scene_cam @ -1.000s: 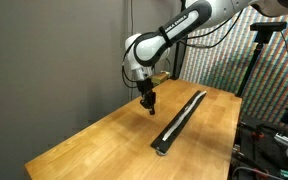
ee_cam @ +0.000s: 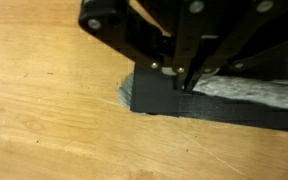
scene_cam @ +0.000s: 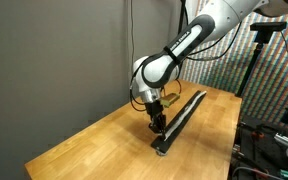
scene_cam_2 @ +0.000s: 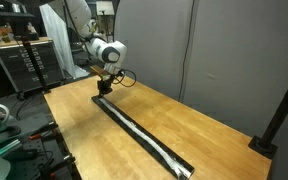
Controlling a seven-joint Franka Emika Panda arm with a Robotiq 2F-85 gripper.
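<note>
A long black strip (scene_cam: 184, 122) with a pale grey, fuzzy band (scene_cam_2: 136, 127) along its middle lies flat on the wooden table. In the wrist view, its black end (ee_cam: 154, 98) sits under the fingers, and grey fuzz (ee_cam: 125, 92) sticks out past that end. My gripper points down at the strip close to this end, its fingertips close together. Whether they touch the strip cannot be told, and anything between them is hidden. In exterior view 1 the gripper (scene_cam: 159, 129) is low over the strip's near end.
Bare wooden table (scene_cam: 94, 145) spreads wide beside the strip. A grey partition (scene_cam_2: 204, 60) stands behind the table. A dark post (scene_cam_2: 281, 95) rises near the right edge of exterior view 2. Loose cables hang around the arm.
Over the last second the arm has come down and nearer to the camera, bringing the gripper from above the table to the strip's near end. The strip has not visibly moved.
</note>
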